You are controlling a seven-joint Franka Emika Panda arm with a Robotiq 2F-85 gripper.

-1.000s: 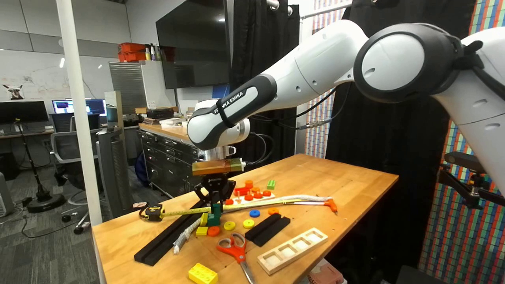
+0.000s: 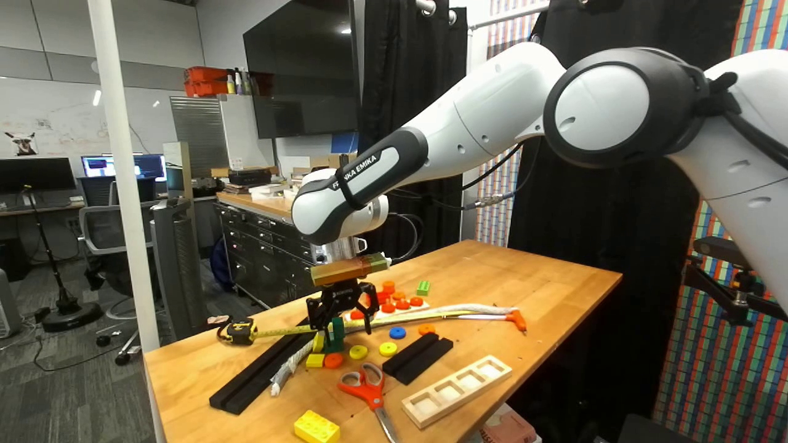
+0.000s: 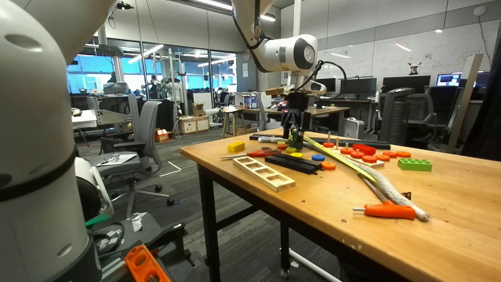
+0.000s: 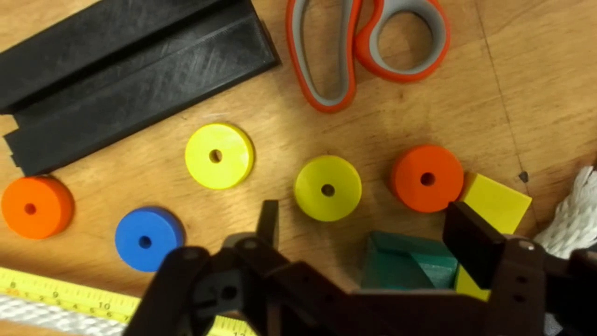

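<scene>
My gripper (image 2: 344, 325) points down at the table with its fingers open. Between its spread fingers, in the wrist view, lies a dark green block (image 4: 411, 260), partly covered by the gripper body. The right finger (image 4: 473, 238) overlaps a yellow block (image 4: 495, 201) beside the green one. An orange disc (image 4: 426, 178) touches that yellow block. Two yellow discs, one near the middle (image 4: 328, 188) and one to its left (image 4: 219, 156), lie flat. A blue disc (image 4: 149, 240) and another orange disc (image 4: 37, 207) are farther left. Whether the fingers touch the green block, I cannot tell.
Red-orange scissors (image 2: 363, 384), a black grooved piece (image 2: 417, 358) and a wooden compartment tray (image 2: 456, 390) lie nearby. A tape measure (image 2: 237, 332) and white rope (image 2: 293, 359) run beside the blocks. The table's far right (image 2: 510, 273) is clear.
In exterior view 1 the gripper has shifted slightly right, and its fingers now look more widely spread around the green block. The table objects appear unmoved.
</scene>
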